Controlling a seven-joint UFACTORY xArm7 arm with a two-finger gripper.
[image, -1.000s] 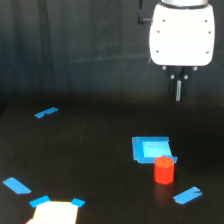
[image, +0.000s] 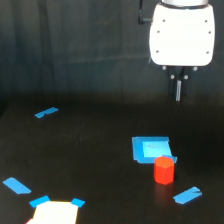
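My gripper (image: 178, 90) hangs below the white arm housing (image: 182, 36) at the upper right, high above the dark table and well apart from anything on it. Its fingers look like one thin, narrow shape from this side, so how far apart they stand cannot be made out. A small red block (image: 164, 171) with a many-sided outline stands on the table at the lower right. Just behind it lies a blue square (image: 140, 155) with a lighter blue patch (image: 156, 148) in its middle; the block overlaps the square's front edge in this view.
At the bottom left, a bright, overexposed pale object (image: 55, 213) is cut off by the frame edge. Blue tape strips lie at the left (image: 16, 186), far left (image: 46, 112) and right (image: 187, 195). The table's middle is bare; a dark curtain (image: 80, 55) hangs behind.
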